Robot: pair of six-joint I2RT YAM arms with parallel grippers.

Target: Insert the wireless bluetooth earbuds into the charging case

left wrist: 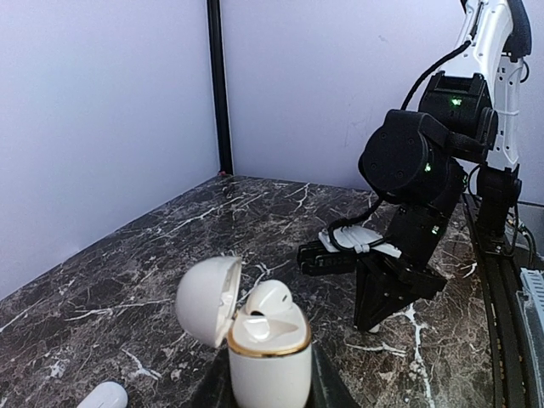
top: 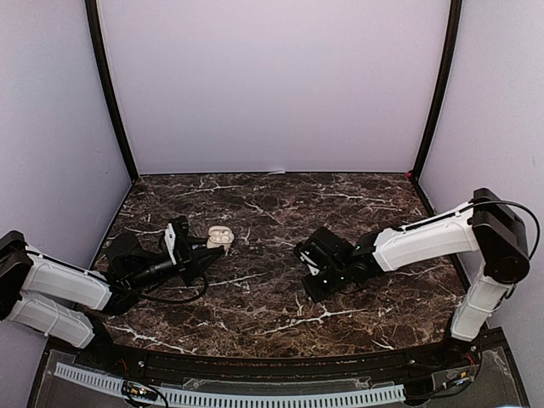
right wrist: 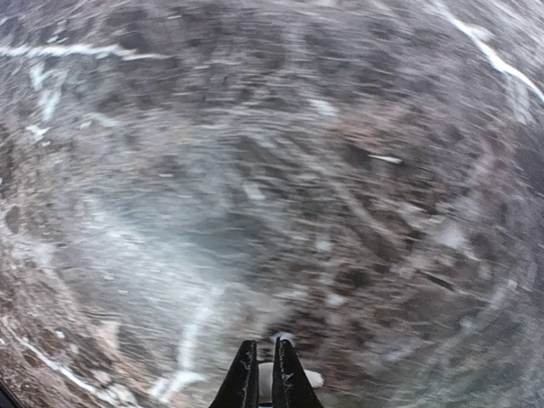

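The white charging case (top: 220, 235) is held up at the left with its lid raised. My left gripper (top: 206, 248) is shut on it. In the left wrist view the case (left wrist: 270, 361) stands upright between the dark fingers, lid to the left. My right gripper (top: 313, 297) is low over the table, right of centre. In the right wrist view its narrow fingertips (right wrist: 247, 361) stand slightly apart, with a small white piece, likely an earbud (right wrist: 313, 379), showing between and beside them. Whether they grip it cannot be told. In the left wrist view a white speck (left wrist: 374, 329) shows by that gripper's tip.
A rounded white object (left wrist: 104, 396), unidentified, shows at the lower left of the left wrist view. The dark marble table (top: 280, 200) is clear behind and between the arms. A white slotted rail (top: 255, 399) runs along the front.
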